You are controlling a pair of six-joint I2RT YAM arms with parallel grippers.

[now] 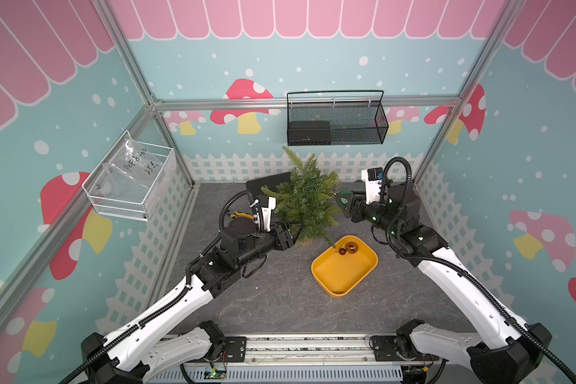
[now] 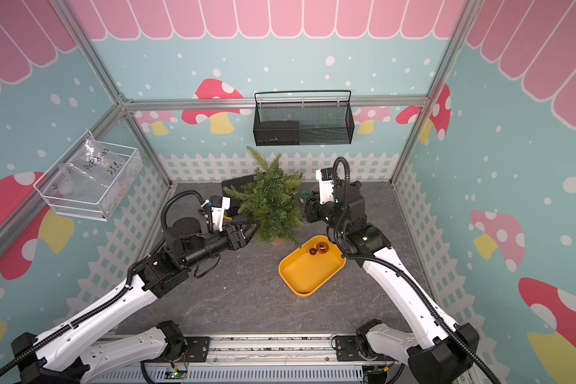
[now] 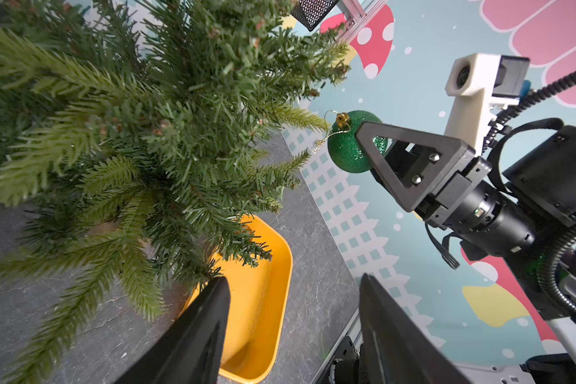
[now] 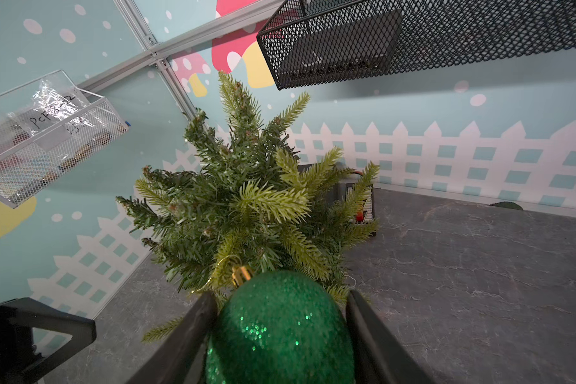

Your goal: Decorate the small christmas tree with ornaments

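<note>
The small tree point(image 1: 304, 198) stands mid-table. My right gripper is shut on a glittery green ball ornament point(image 3: 348, 147) with a gold cap and string, held at the tree's right side. My left gripper is open at the tree's front left, nothing between its fingers. A yellow tray point(image 1: 336, 275) in front of the tree holds red and copper ornaments point(image 2: 322, 247).
A black mesh basket point(image 1: 358, 124) hangs on the back wall and a white wire basket point(image 2: 86, 192) on the left wall. Dark objects lie behind the tree. The front-left table is clear.
</note>
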